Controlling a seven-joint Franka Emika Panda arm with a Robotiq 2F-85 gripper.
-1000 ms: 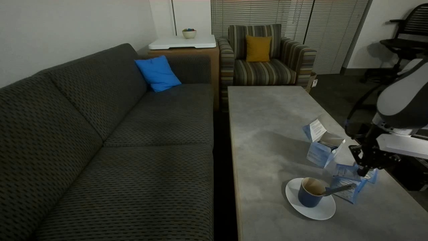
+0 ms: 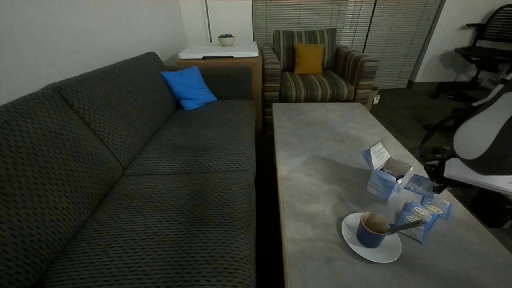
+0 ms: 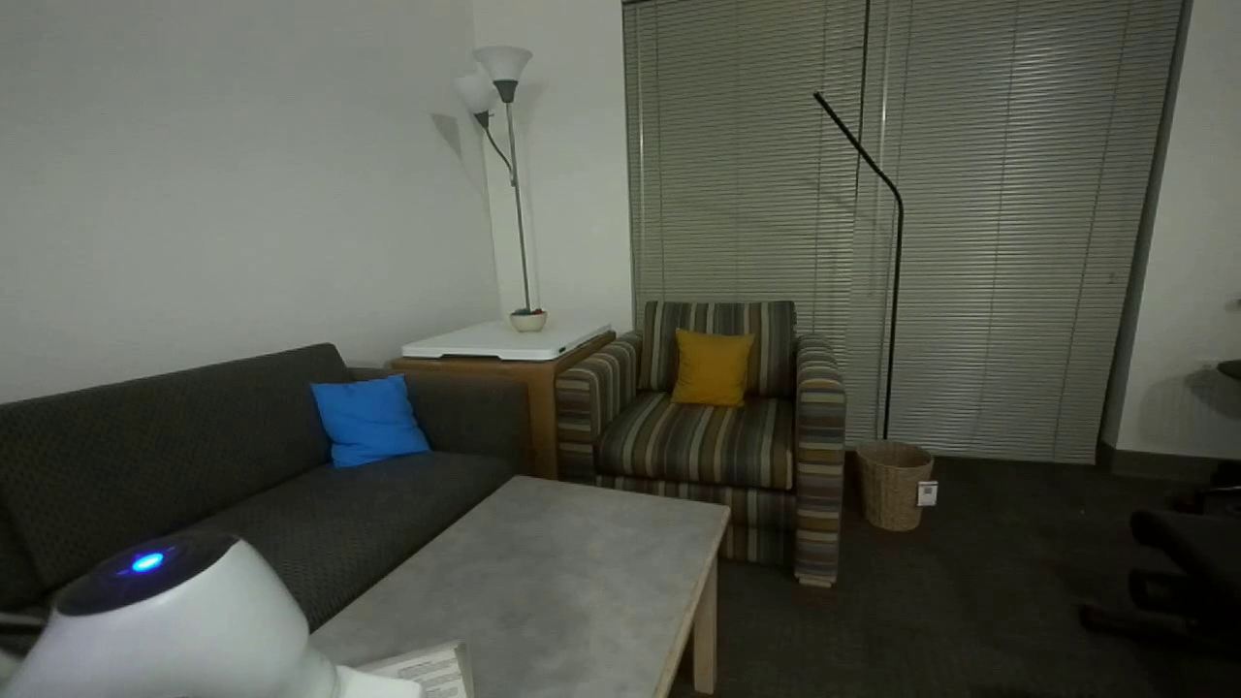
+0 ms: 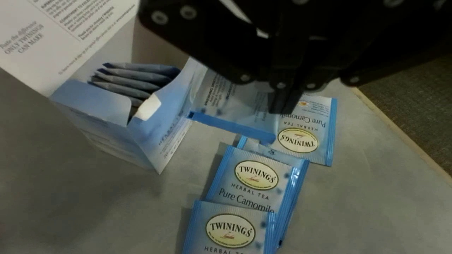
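Note:
My gripper is shut on the edge of a blue tea packet point(image 4: 237, 103), which shows its printed back in the wrist view. In exterior view 1 this packet appears beside the fingertips, close to the table's right edge. Below it several more Twinings camomile packets point(image 4: 254, 177) lie overlapping on the table. The opened tea box point(image 4: 123, 110) stands to the left with its lid up and packets upright inside. A blue cup point(image 2: 371, 235) with a spoon handle point(image 2: 407, 226) sticking out sits on a white saucer point(image 2: 386, 254).
The grey coffee table point(image 2: 317, 139) is clear toward its far end. A dark sofa point(image 2: 192, 206) runs along its left side, and a striped armchair point(image 2: 314, 86) stands beyond it. The table's right edge is close to my arm.
My arm and gripper have moved right and back in exterior view 1. The tea packet has gone with them, away from the other packets and the cup, leaving those more exposed.

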